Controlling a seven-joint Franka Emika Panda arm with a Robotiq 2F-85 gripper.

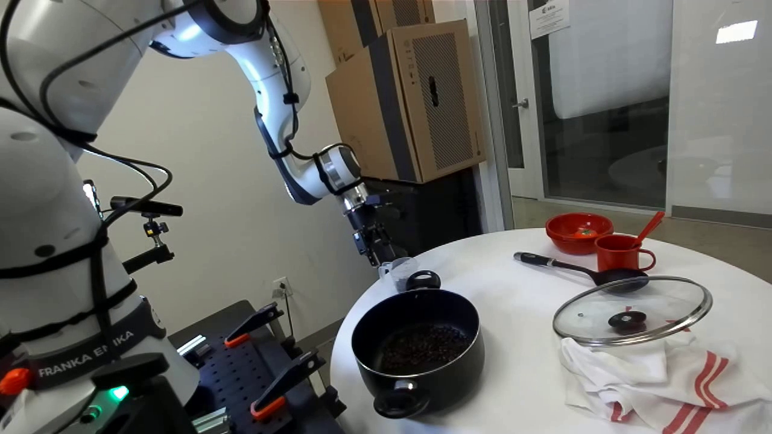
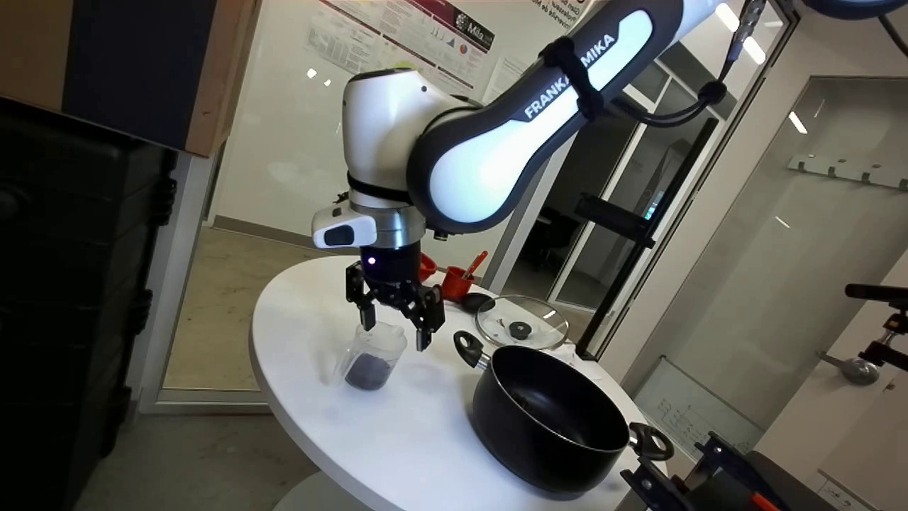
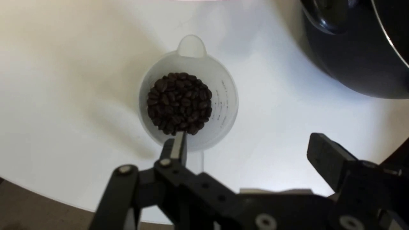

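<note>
My gripper (image 2: 394, 336) is open above the table, its two fingers wide apart with nothing held between them. A clear plastic measuring cup (image 2: 387, 341) stands upright on the table just below, closer to the left finger in exterior view 2. Looking down in the wrist view, dark coffee beans (image 3: 180, 103) lie in the cup, and one fingertip (image 3: 178, 145) overlaps its near rim; whether it touches cannot be told. The black pot (image 1: 420, 354) sits beside the cup, with dark beans (image 1: 427, 347) on its bottom.
A glass lid (image 1: 631, 311) rests on a white towel with red stripes (image 1: 651, 383). Farther back are a black spoon (image 1: 564, 265), a red mug (image 1: 616, 254) and a red bowl (image 1: 579, 235). The round table's edge (image 2: 294, 434) runs close to the cup.
</note>
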